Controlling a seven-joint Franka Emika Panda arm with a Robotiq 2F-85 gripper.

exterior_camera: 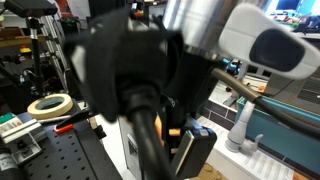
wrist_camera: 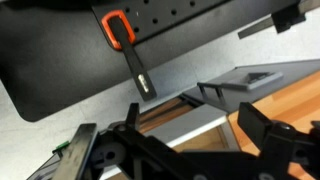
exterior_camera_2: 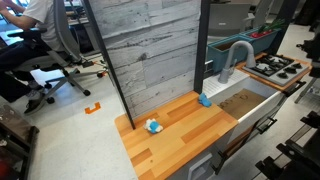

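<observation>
In the wrist view my gripper shows as two dark fingers (wrist_camera: 250,118) set wide apart, with nothing visible between them. Beyond them lies the toy kitchen unit, with its wooden counter (exterior_camera_2: 180,130) and an open drawer (exterior_camera_2: 238,105). Two small blue items, one (exterior_camera_2: 153,125) near the counter's left end and another (exterior_camera_2: 204,100) near the drawer, rest on the wood. A black bar tool with an orange handle (wrist_camera: 121,30) lies on the black table. My arm, blurred and close, hides much of exterior view 1.
A grey faucet (exterior_camera_2: 235,58) and a stove top (exterior_camera_2: 274,68) stand beyond the drawer. A roll of tape (exterior_camera: 50,106) lies on the black table (exterior_camera: 62,160). A small orange item lies on the white floor (exterior_camera_2: 75,150) left of the unit.
</observation>
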